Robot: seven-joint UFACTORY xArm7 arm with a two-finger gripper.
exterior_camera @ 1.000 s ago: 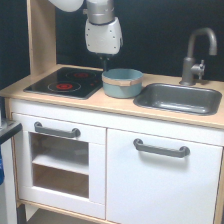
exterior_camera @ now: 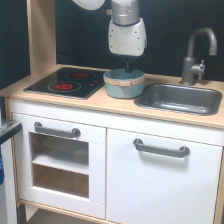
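Observation:
My gripper (exterior_camera: 127, 62) hangs from the top centre in the camera view, directly over a teal pot (exterior_camera: 125, 88) standing on the counter between the hob and the sink. The dark fingers reach down to the pot's opening; whether they are open or shut, or touch it, I cannot tell.
A black hob (exterior_camera: 65, 83) is on the left of the counter, and an empty sink (exterior_camera: 178, 98) with a grey tap (exterior_camera: 196, 55) is on the right. Below are an oven (exterior_camera: 62, 160) and a white cupboard door (exterior_camera: 160, 180).
My gripper has moved to the right, from beside the pot's left rim to over the pot. The pot looks about where it was.

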